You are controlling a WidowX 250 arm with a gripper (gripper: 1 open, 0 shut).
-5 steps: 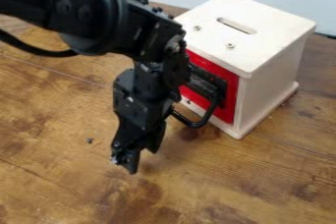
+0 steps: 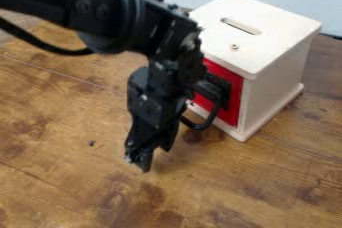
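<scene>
My black gripper (image 2: 142, 155) points down over the wooden table in front of a white wooden box (image 2: 278, 77). Its fingertips are low, left of and nearer than the box; whether they are apart or together is hard to make out. The box has a slot in its top and a red front panel (image 2: 230, 109), largely hidden behind my gripper and arm.
The wooden table (image 2: 80, 172) is bare to the left and in front, apart from a small dark speck. A pale wall stands behind the box.
My gripper has shifted slightly, with its fingertips now a bit right of where they were. The box has not visibly moved.
</scene>
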